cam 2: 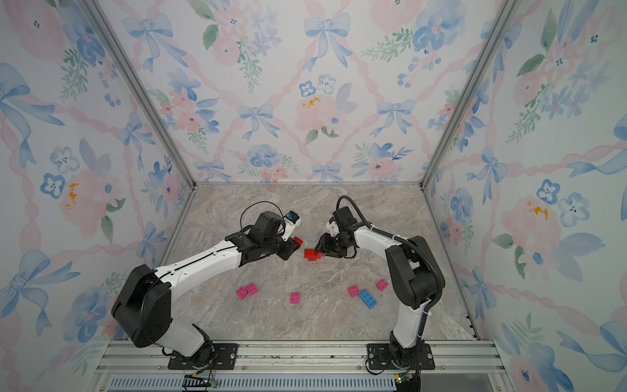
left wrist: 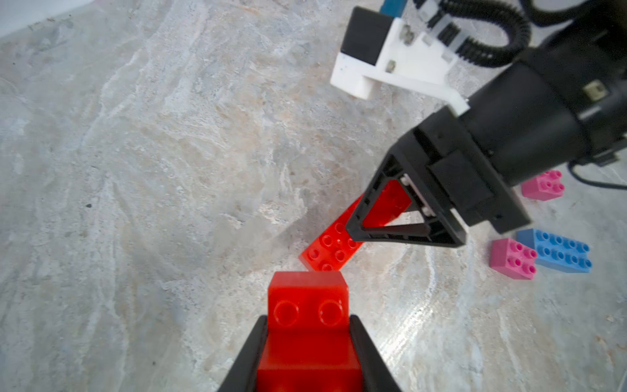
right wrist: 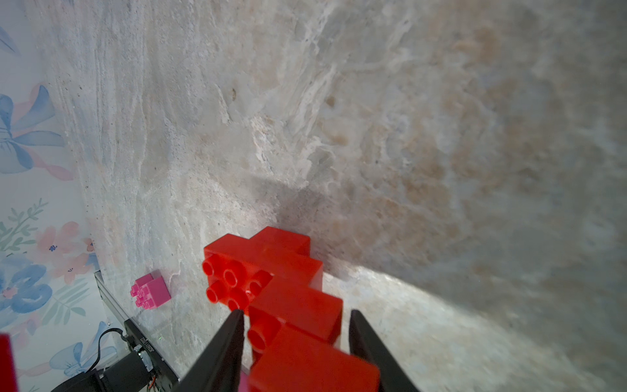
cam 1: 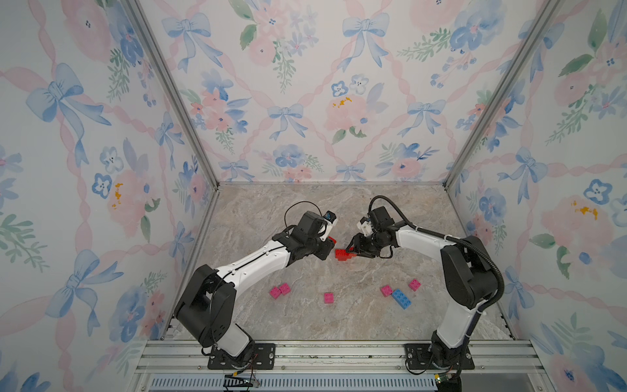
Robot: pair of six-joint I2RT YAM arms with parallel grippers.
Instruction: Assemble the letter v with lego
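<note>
My left gripper is shut on two stacked red bricks, raised left of my right gripper in both top views. My right gripper is shut on a red brick assembly [right wrist: 294, 303] of stacked bricks at mid table, its studded far end [left wrist: 329, 248] showing beside the right gripper's fingers [left wrist: 450, 235]. The left bricks are apart from that assembly.
Pink bricks [cam 1: 328, 298] [cam 1: 284, 288] lie along the front, with more [cam 1: 414, 285] at the right beside a blue brick [cam 1: 401, 298]. The back of the table is clear.
</note>
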